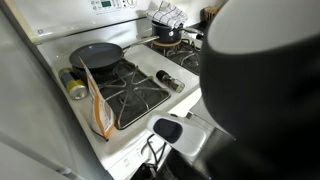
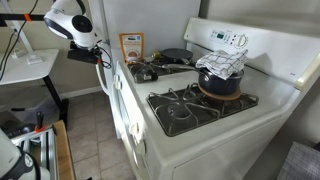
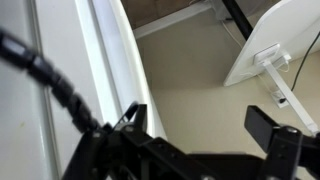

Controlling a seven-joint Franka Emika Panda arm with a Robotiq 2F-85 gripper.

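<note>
In the wrist view my gripper stands open, its dark fingers wide apart with beige wall showing between them. Exterior view 2 has the white arm at the far left, beside the stove's end. A dark frying pan sits on the back of the stove. Leaning upright near the front is a flat bag with an orange edge. A can stands left of it, and a small dark-capped jar lies by the burner. On the right burner is a dark pot with a patterned cloth over it.
The front burner grate is bare. In the wrist view a pale wall panel runs close along the left, and a white table leg stands at the upper right. A dark cable hangs beside the gripper. Open tiled floor lies before the stove.
</note>
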